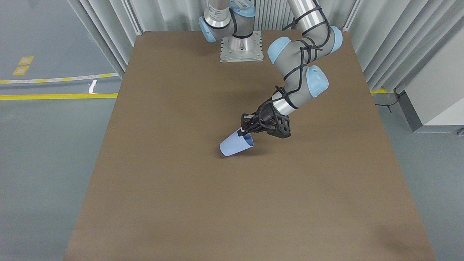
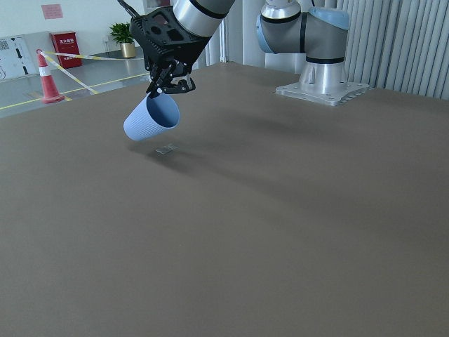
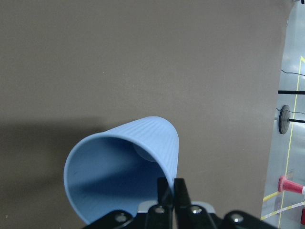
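Observation:
A light blue ribbed cup (image 1: 232, 145) hangs tilted nearly on its side, low over the brown table (image 1: 248, 195), its mouth toward the arm. My black gripper (image 1: 242, 132) is shut on the upper edge of its rim. The left view shows the cup (image 2: 145, 121) slanted under the gripper (image 2: 156, 89), with a shadow on the table below it. In the wrist view the fingertips (image 3: 169, 183) pinch the rim at the right side of the mouth, and the cup's inside is empty.
My own arm (image 1: 241, 54) is mounted at the back edge of the table. The rest of the tabletop is bare. Past the table's side lie floor, tape and a traffic cone (image 2: 48, 81).

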